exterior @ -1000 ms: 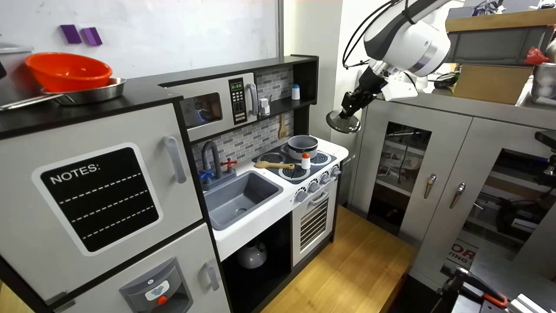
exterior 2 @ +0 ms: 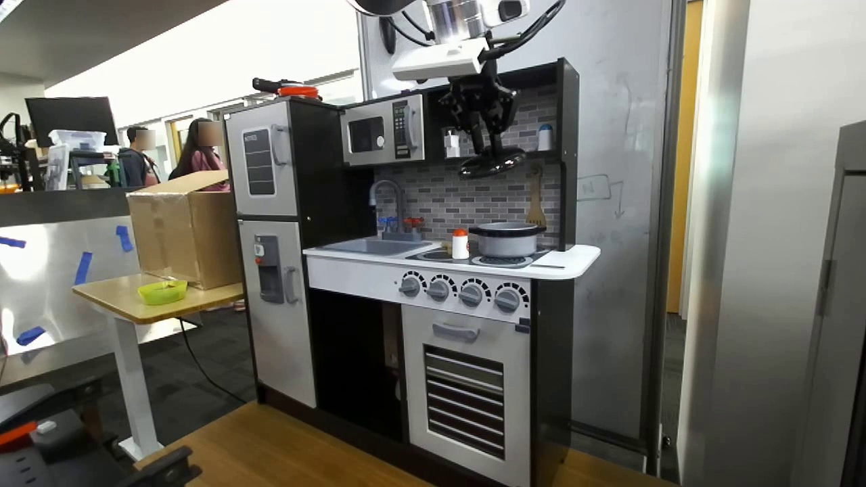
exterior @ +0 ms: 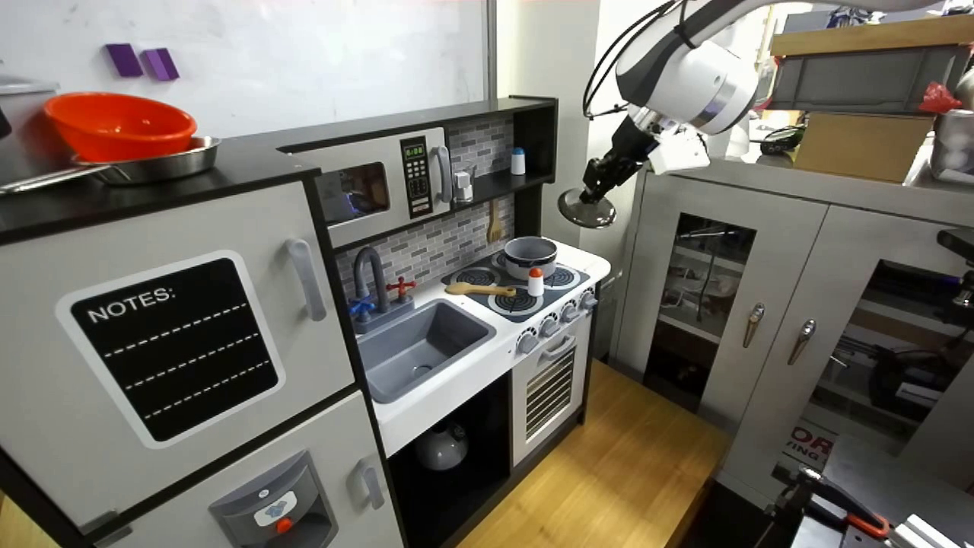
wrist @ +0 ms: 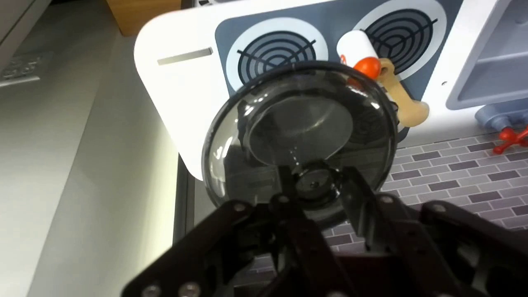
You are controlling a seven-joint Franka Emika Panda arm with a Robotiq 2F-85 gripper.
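A round glass lid [wrist: 232, 143] with a dark rim hangs in the air, its knob held between the fingers of my gripper. In exterior view 1 the lid [exterior: 586, 211] is above and to the right of the stove, clear of every surface, with the gripper [exterior: 598, 183] shut on it. The grey pot [exterior: 529, 259] stands uncovered on a rear burner. Exterior view 2 shows the lid [exterior 2: 492, 162] higher than the pot [exterior 2: 507, 243]. Through the glass in the wrist view, the pot shows only dimly.
On the stove a white shaker with an orange top [exterior: 536, 281] stands near the pot, and a wooden spoon [exterior: 481, 289] lies to its left. The shelf unit's side wall [exterior 2: 568, 154] rises close by the lid. A grey sink [exterior: 424, 342] is left of the stove.
In exterior view 1 the arm has moved left, carrying the lid closer to the stove. The pot, shaker and spoon have stayed put.
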